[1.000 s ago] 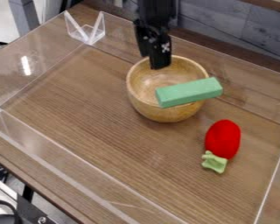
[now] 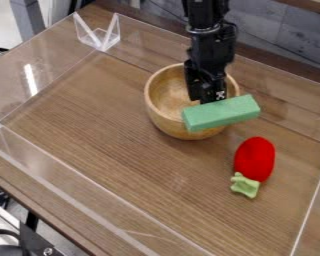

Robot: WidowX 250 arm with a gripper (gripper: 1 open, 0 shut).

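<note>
My gripper [image 2: 204,78] reaches down from the top into the round wooden bowl [image 2: 163,105], above and behind a green block [image 2: 220,113] that rests tilted over the bowl's front right rim. The gripper is open; its fingertips are dark and hard to make out against the bowl.
A red oval object [image 2: 255,160] and a small light green piece [image 2: 246,184] lie at the right front of the wooden table. A clear plastic piece [image 2: 99,30] stands at the back left. The left and front of the table are otherwise clear.
My gripper has moved down and forward from behind the bowl into it, toward the green block. The block sits slightly lower and more to the right in view.
</note>
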